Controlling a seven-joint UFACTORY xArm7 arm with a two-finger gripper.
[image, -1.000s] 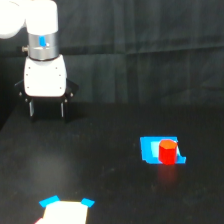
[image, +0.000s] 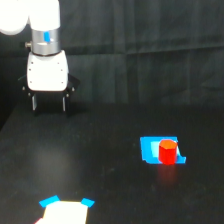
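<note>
A small red cylinder-like object (image: 168, 152) stands on the right side of the dark table. It is on or just in front of a blue square (image: 148, 142) with a white patch, and it hides part of both. At the upper left, my white gripper (image: 49, 102) hangs with its two dark fingers spread apart. Nothing shows between them. It is well to the left of the red object and apart from it.
A cream-white square (image: 65, 213) with blue corners is cut off by the bottom edge at the left. A dark curtain (image: 140, 50) closes off the back. The middle of the black table (image: 100, 140) is clear.
My gripper has shifted slightly upward and a little to the right in the picture, its fingers still apart. The red object and the blue square have not moved.
</note>
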